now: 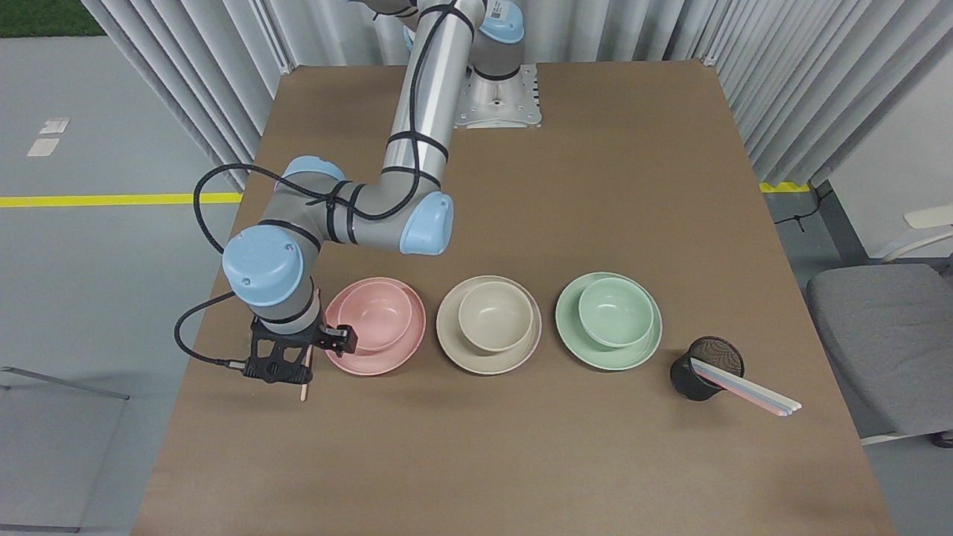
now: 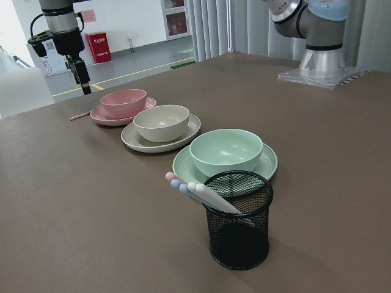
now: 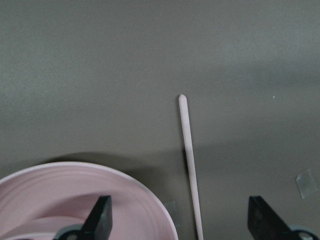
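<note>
My gripper hangs open above a single pale pink chopstick [image 3: 189, 165], which lies on the table between its two fingers in the wrist view, just beside the pink plate [image 3: 125, 210]. In the front view the pink bowl [image 1: 375, 308] sits on that plate, partly behind the arm. The chopstick shows only at its ends there, under my gripper. A black mesh holder [image 2: 238, 244] at the right holds several chopsticks [image 1: 746, 388] leaning out.
A cream bowl [image 1: 495, 316] on its plate and a green bowl [image 1: 616, 311] on its plate stand in a row to the right. The front of the table is clear.
</note>
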